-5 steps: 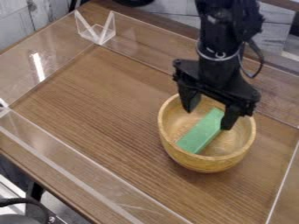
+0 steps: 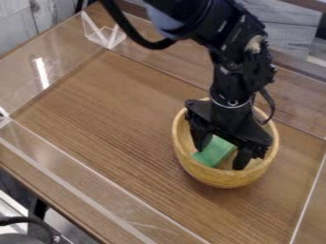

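My black gripper (image 2: 227,129) reaches down into a round yellow bowl (image 2: 223,175) on the wooden table, its two fingers spread to either side of a green object (image 2: 212,152) lying inside. The gripper hides part of the green object; whether the fingers touch it is unclear.
The wooden table (image 2: 102,162) is largely bare to the left and in front of the bowl. A clear plastic item (image 2: 105,27) stands at the back left. Dark cables lie at the lower left edge.
The gripper has moved down into the bowl, and now covers more of the green object than before.
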